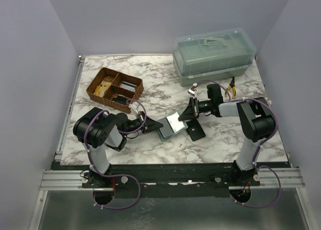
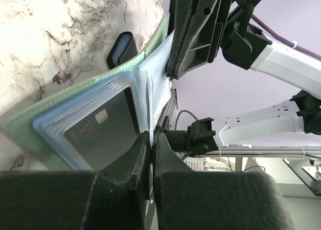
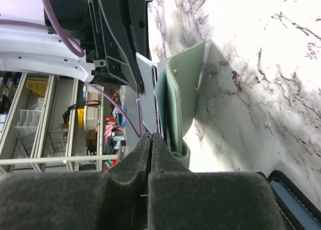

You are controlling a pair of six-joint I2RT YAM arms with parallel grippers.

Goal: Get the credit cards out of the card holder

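Note:
A pale green card holder [image 1: 172,130] with clear sleeves and dark cards is held up off the marble by my left gripper. My left gripper is shut on the edge of its sleeves; a dark card [image 2: 100,135] shows in the sleeve beside the fingertips. At the holder's other end is my right gripper, its fingers shut along the edge of the sleeves [image 3: 148,89]; whether anything lies between them is unclear. A dark wallet-like item [image 1: 196,132] lies on the table to the right of the holder.
A woven divided basket [image 1: 115,74] with items stands at back left, clear lidded bins [image 1: 213,54] at back right, and pliers [image 1: 230,89] beside the right arm. The back middle of the marble table [image 1: 160,79] is clear.

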